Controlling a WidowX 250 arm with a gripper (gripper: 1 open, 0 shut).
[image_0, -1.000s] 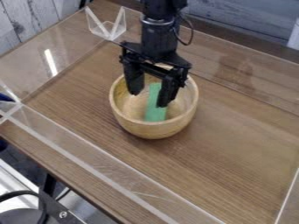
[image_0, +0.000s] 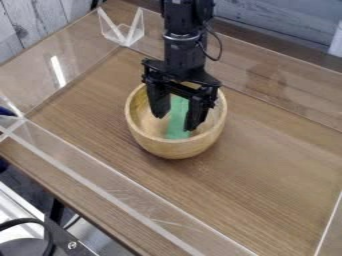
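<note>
The black robot arm (image_0: 185, 45) reaches down from the top middle over a pale tan bowl (image_0: 171, 140) in the centre. Its gripper (image_0: 179, 108) is open, with its two black fingers spread inside the bowl on either side of a green object (image_0: 179, 124). The lower part of the green object shows between them; whether the fingers touch it is unclear.
A white wire-like holder (image_0: 122, 25) stands at the back left. The wooden table (image_0: 227, 200) is clear around the bowl. Black cables lie at the lower left corner, off the table's edge.
The arm and gripper have shifted slightly lower over the bowl, with the fingers a little closer around the green object's upper part.
</note>
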